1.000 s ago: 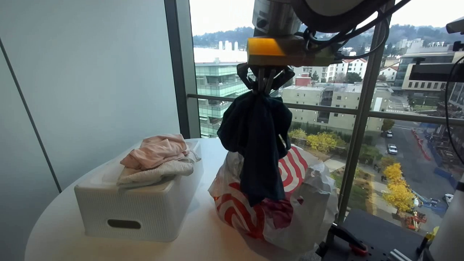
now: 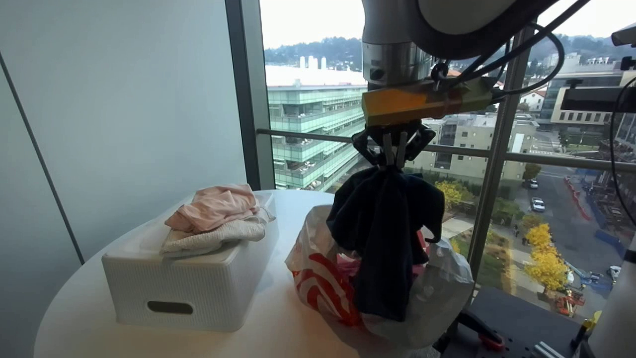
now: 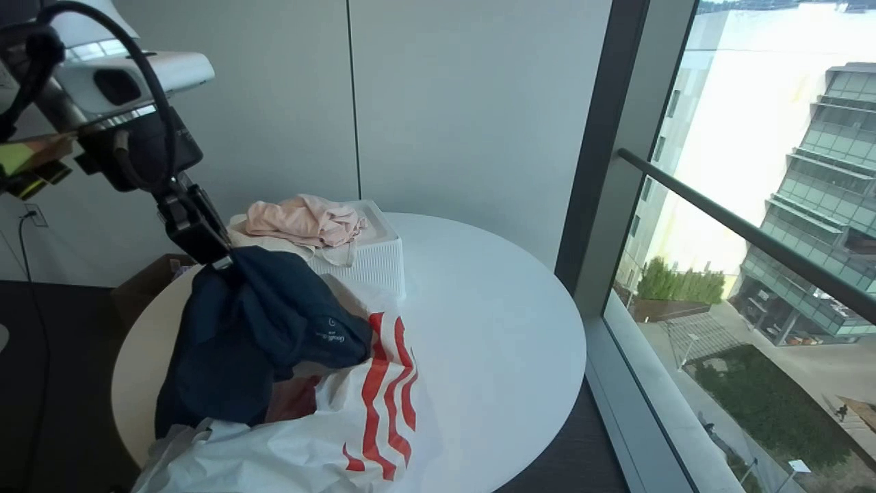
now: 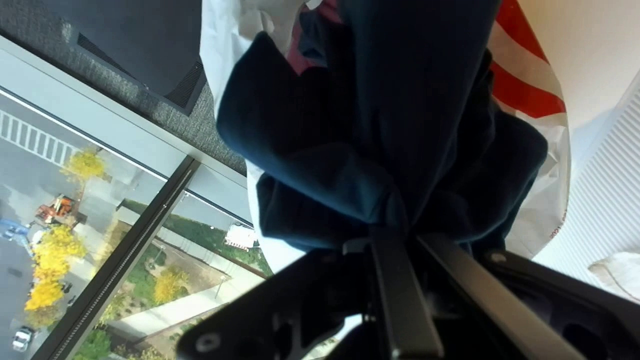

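Note:
My gripper (image 2: pixel 390 164) is shut on a dark navy garment (image 2: pixel 381 238), pinching its top so the cloth drapes below. Behind and around the hanging cloth is a white plastic bag with red stripes (image 3: pixel 386 394), its mouth spread on the table. A bit of pinkish-red cloth (image 3: pixel 293 398) shows inside the bag. The wrist view has the bunched navy fabric (image 4: pixel 384 138) right at my fingertips, covering much of the bag. In the second exterior view the garment (image 3: pixel 271 320) lies over the bag's opening; how far it reaches inside is hidden.
A white ribbed box (image 2: pixel 179 286) stands on the round white table (image 3: pixel 484 329), with pink cloth (image 2: pixel 217 206) and cream cloth (image 2: pixel 214 237) on its lid. Windows border the table. In the second exterior view, the table's right side is clear.
My gripper has come down and shifted right in the first exterior view, with the navy garment still in it. The garment hangs lower against the bag, whose top has changed shape.

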